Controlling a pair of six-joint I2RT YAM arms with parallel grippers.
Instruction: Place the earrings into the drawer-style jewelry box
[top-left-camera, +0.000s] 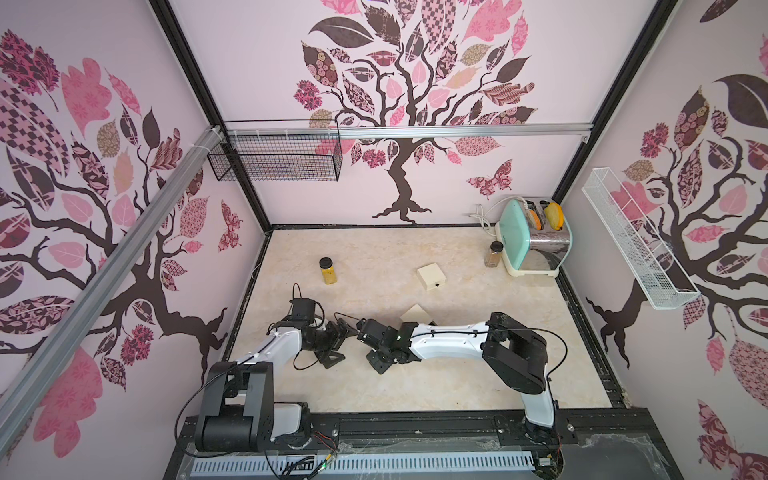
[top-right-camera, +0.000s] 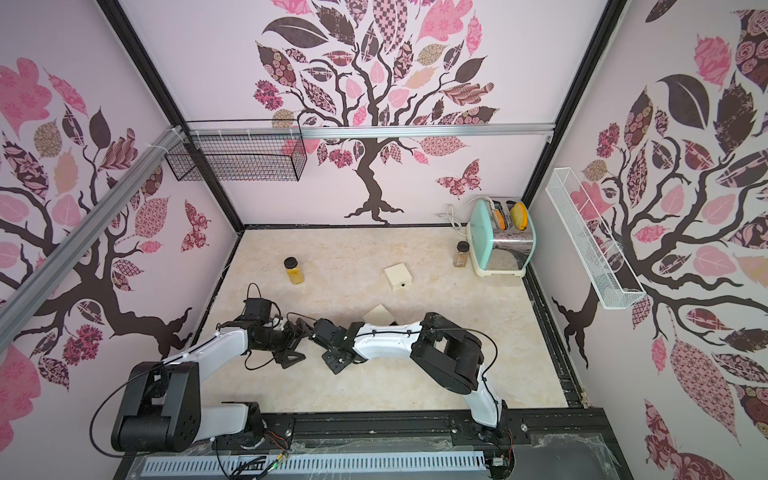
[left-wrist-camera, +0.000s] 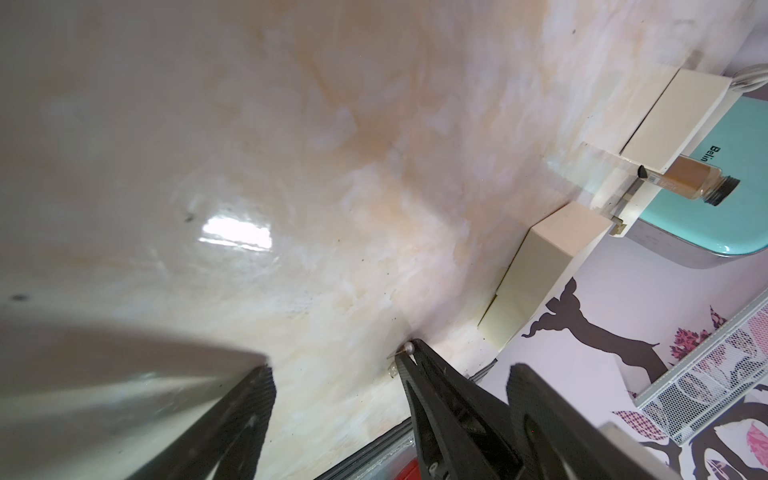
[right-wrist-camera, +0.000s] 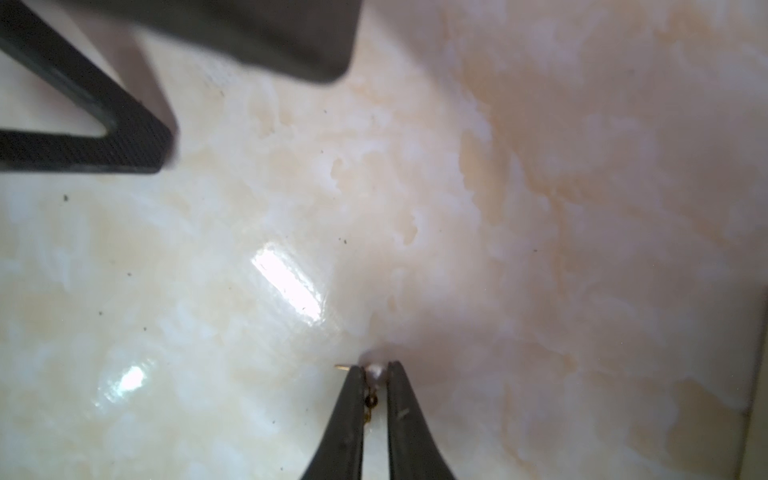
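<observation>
An earring with a pearl (right-wrist-camera: 375, 373) and gold parts is at the narrowly spaced fingertips of my right gripper; whether they grip it is unclear. That pearl (left-wrist-camera: 409, 348) also shows in the left wrist view. My left gripper stands open, close to the right one, with its dark fingers at the top left of the right wrist view. A cream box (top-left-camera: 431, 274) stands at middle back; a second cream box (top-left-camera: 415, 311) is partly hidden behind my right arm.
A yellow jar (top-left-camera: 328, 272) is at back left, a brown jar (top-left-camera: 493, 256) and mint toaster (top-left-camera: 516, 240) at back right. Wire baskets hang on the walls. The table (top-left-camera: 376, 248) is clear at the front.
</observation>
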